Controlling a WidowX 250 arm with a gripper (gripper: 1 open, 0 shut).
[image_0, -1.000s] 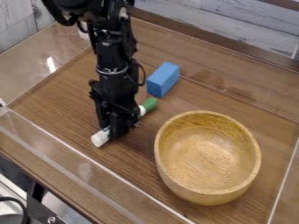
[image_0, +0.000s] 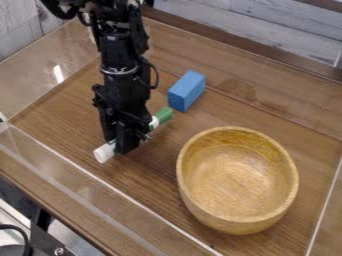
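Note:
A black gripper (image_0: 123, 135) reaches down at the left of centre, shut on a white and green marker (image_0: 107, 152) that lies slanted low over the wooden table (image_0: 60, 180), its white end toward the front left and its green part (image_0: 164, 115) toward the back right. The fingertips partly hide the marker's middle.
A beige oval bowl (image_0: 238, 178) fills the front right. A blue block (image_0: 186, 90) lies behind the marker. The table's far edge and a white wall run along the top right. The left part of the table is clear.
The gripper and marker have shifted slightly to the left and up in the view over the last second. The bowl and blue block have not moved.

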